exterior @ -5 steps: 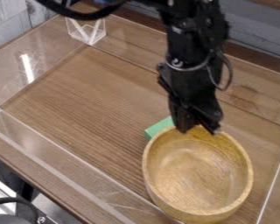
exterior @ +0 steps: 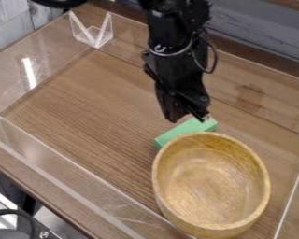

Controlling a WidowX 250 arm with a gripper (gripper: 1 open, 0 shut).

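Note:
My gripper (exterior: 172, 115) points down from the top centre, shut, with nothing visible between its fingers. It hangs just above a green block (exterior: 186, 128), which lies on the wooden surface against the back left of a tan round bowl (exterior: 211, 213). The bowl fills the lower right and looks empty.
A clear plastic corner piece stands at the back left. The wooden surface (exterior: 78, 112) is clear across the left and middle. A raised edge runs along the back, and a black cable lies at the bottom left.
My gripper has moved left and up, away from over the bowl, uncovering more of the green block. The block and bowl look unmoved.

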